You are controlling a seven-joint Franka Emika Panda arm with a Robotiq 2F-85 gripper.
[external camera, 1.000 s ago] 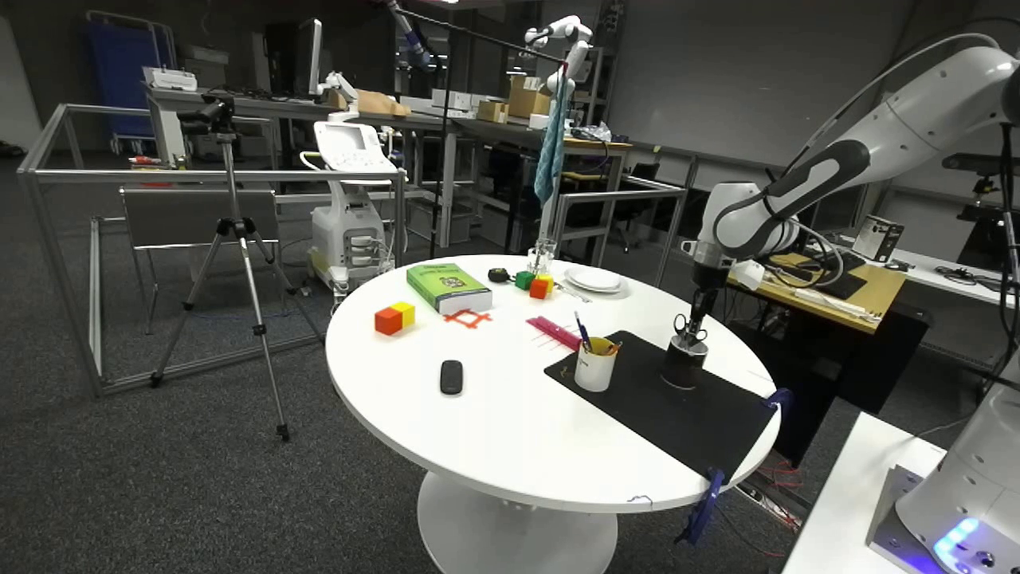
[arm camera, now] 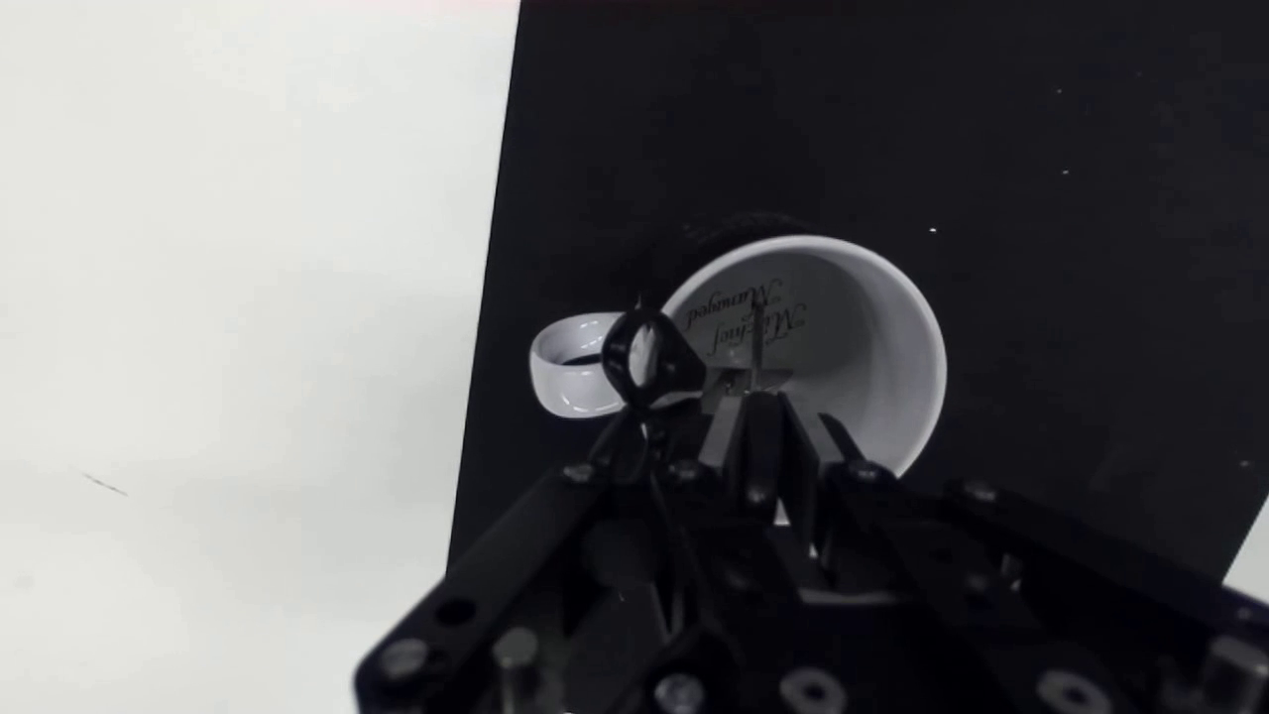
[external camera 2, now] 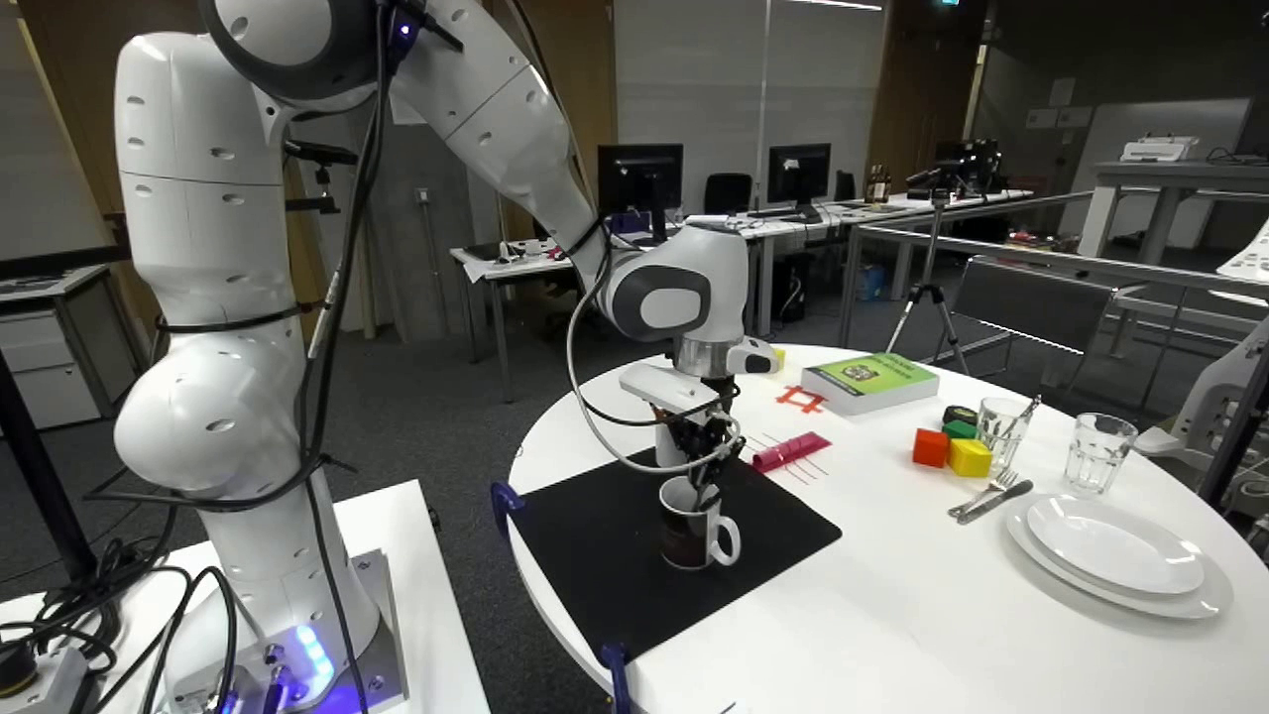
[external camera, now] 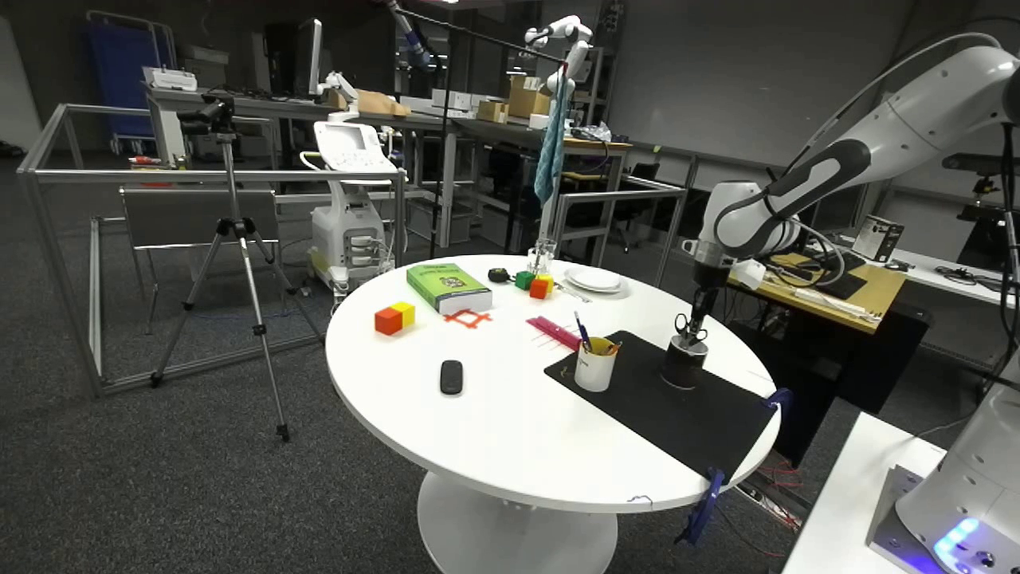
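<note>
A dark mug with a white rim (external camera: 684, 367) stands upright on the black mat (external camera: 638, 391); its white handle (external camera 2: 725, 541) shows in the second exterior view. Directly above its opening, my gripper points down and is shut on the black-handled scissors. One finger loop of the scissors (arm camera: 638, 355) sticks out to the left of the fingers in the wrist view, over the mug's rim. The metal part reaches down into the mug, where lettering shows on the inner wall. How deep the tips go is hidden.
A white cup (external camera: 594, 369) with pens stands on the same mat, close to the mug. Blue clamps (external camera: 705, 507) grip the mat at the table edge. Farther off lie a black mouse (external camera: 451, 377), a green book (external camera: 449, 288), coloured blocks (external camera: 388, 320) and plates (external camera 2: 1113, 543).
</note>
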